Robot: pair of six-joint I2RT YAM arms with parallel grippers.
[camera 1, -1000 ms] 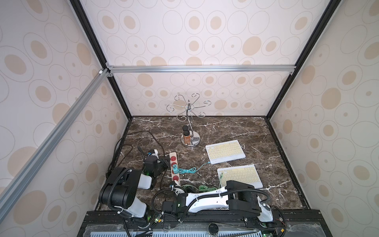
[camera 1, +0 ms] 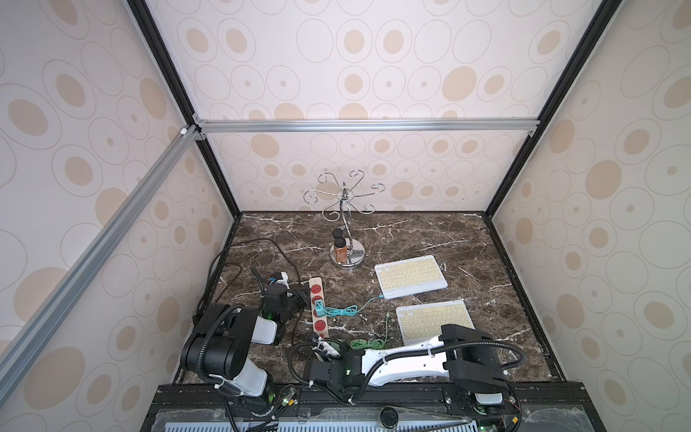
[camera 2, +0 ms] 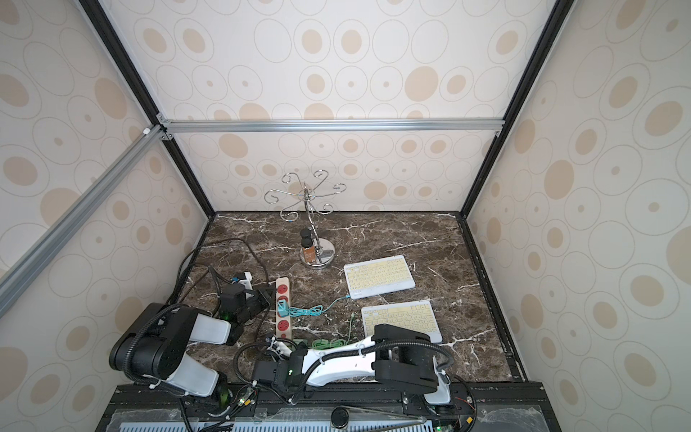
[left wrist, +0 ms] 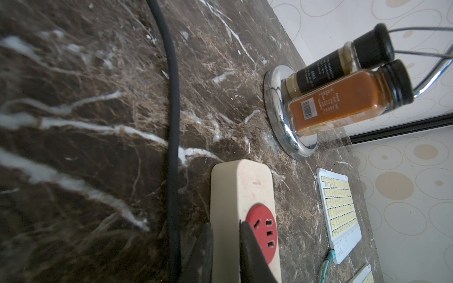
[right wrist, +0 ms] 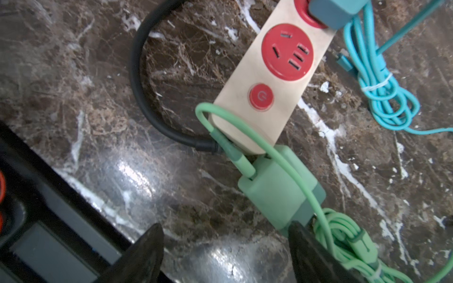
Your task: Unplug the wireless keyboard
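Note:
My left gripper point(camera 1: 305, 296) is at the far left side of the power strip point(camera 1: 314, 285). In the left wrist view its dark fingers point(left wrist: 202, 257) stand apart, one on each side of the strip's edge; contact cannot be told. Open and empty, my right gripper hangs near the strip's front end, where a green adapter point(right wrist: 278, 193) with its cable lies on the table. A blue adapter point(right wrist: 337, 10) sits in a middle socket. Its blue cable point(camera 1: 338, 311) runs to the far white keyboard point(camera 1: 411, 276); the near keyboard point(camera 1: 432, 320) is partly behind my right arm.
A chrome stand point(camera 1: 347, 253) with spice bottles point(left wrist: 337, 101) rises behind the strip. A black power cord point(left wrist: 173, 141) runs along the strip's left side. Bundled green cable point(right wrist: 358, 250) lies near the right gripper. The right rear table is clear.
My right arm has shifted slightly right, and its gripper is nearer the front edge. The upright green cable end has moved left, off the near keyboard. The left arm looks unchanged.

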